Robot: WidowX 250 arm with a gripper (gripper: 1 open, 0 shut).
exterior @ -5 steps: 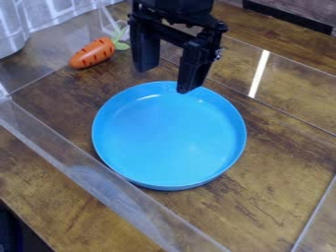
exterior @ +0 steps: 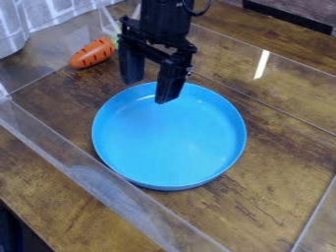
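My black gripper (exterior: 149, 73) hangs at the top centre of the camera view, open, its two fingers apart with nothing seen between them. It is above the rear edge of a round blue plate (exterior: 168, 138), which looks empty. An orange toy carrot (exterior: 92, 53) with a pale green top lies at the back left, to the left of the gripper and partly next to it.
The wooden table (exterior: 262, 207) is clear to the right and front of the plate. Clear plastic edging runs along the left side, and a transparent object (exterior: 27, 25) stands at the top left corner.
My gripper has moved left and back, toward the side where the carrot lies, and appears somewhat smaller. The plate and carrot have not moved.
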